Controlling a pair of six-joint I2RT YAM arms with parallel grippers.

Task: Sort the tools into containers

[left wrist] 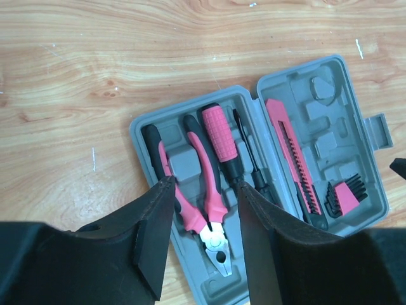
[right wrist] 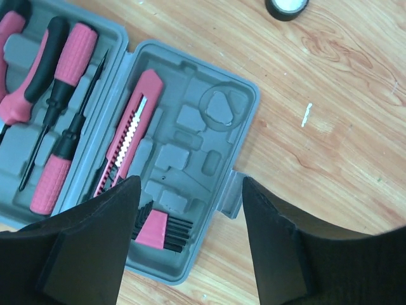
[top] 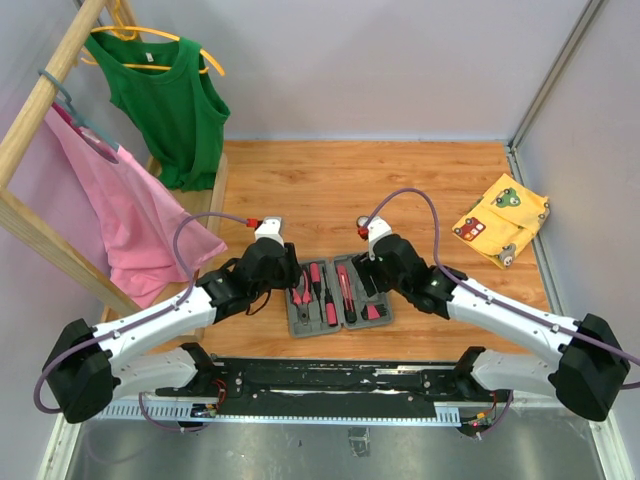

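Note:
The grey tool case (top: 317,332) lies open flat on the table. Its left half holds pliers (left wrist: 214,203) and two screwdrivers, one with a thick pink handle (left wrist: 219,130). In the right half rest a pink utility knife (right wrist: 134,127) and a hex key set (right wrist: 153,229), the latter in the lower corner. A round tape measure or tape roll (right wrist: 287,6) sits on the wood beyond the case. My left gripper is open and empty above the left half. Over the right half, my right gripper is open with nothing between its fingers.
A clear latch (right wrist: 231,194) juts from the case's right side. The yellow cloth (top: 503,222) lies far right. At the left stands a wooden rack with a green top (top: 170,100) and a pink garment (top: 130,220). The table behind the case is bare except for the round tape roll.

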